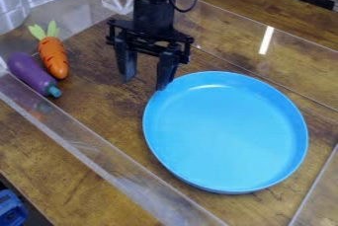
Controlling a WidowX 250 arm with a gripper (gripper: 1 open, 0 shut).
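Observation:
My black gripper (146,68) hangs over the wooden surface at the top centre, just behind and left of a large blue plate (224,131). Its two fingers point down and stand apart, with nothing visible between them. An orange toy carrot (53,54) with a green top and a purple toy eggplant (32,74) lie at the far left, away from the gripper.
A clear plastic edge (79,151) runs along the lower left, with a small blue object (11,208) in the bottom corner. The wood at upper right and between the vegetables and plate is clear.

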